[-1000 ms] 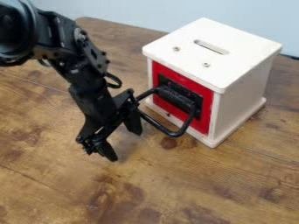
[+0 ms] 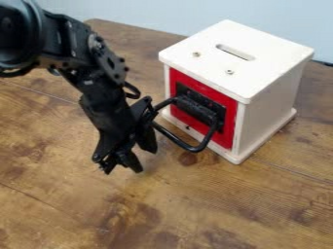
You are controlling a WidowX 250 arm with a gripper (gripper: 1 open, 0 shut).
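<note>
A white wooden box (image 2: 260,107) with a slot and two small fittings on top stands on the wooden table at the right. Its red front (image 2: 224,141) carries a black panel with a black looped handle (image 2: 196,147) sticking out. My black gripper (image 2: 124,157) hangs low over the table left of the box, fingers pointing down, apart from the red front. Its fingers look somewhat apart with nothing visible between them, though the dark shapes overlap.
The table (image 2: 156,214) is bare in front and to the left of the box. A pale wall runs behind it at the top.
My arm and gripper have shifted slightly over the last second, with the fingertips changing angle a little. The box and handle look unmoved.
</note>
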